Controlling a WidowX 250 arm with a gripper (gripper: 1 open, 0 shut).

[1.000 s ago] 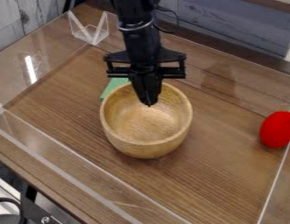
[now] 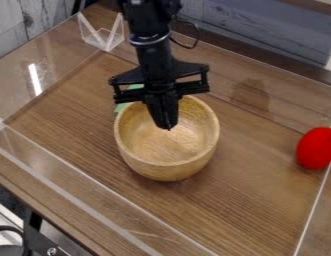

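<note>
A black robot gripper (image 2: pixel 161 118) points down over a wide tan bowl (image 2: pixel 165 158), its tip hanging at or just above the back part of the opening. It looks shut, with nothing visible between its fingers, though the tip is small and dark. Behind the bowl, partly hidden by it and by the arm, is a green item (image 2: pixel 125 106).
A red round object (image 2: pixel 317 148) lies at the right edge of the wooden table (image 2: pixel 248 200). Clear plastic pieces stand at the upper left and left edge. The front right and left middle of the table are free.
The arm has shifted slightly and its tip sits a little lower over the bowl. The bowl looks almost unmoved.
</note>
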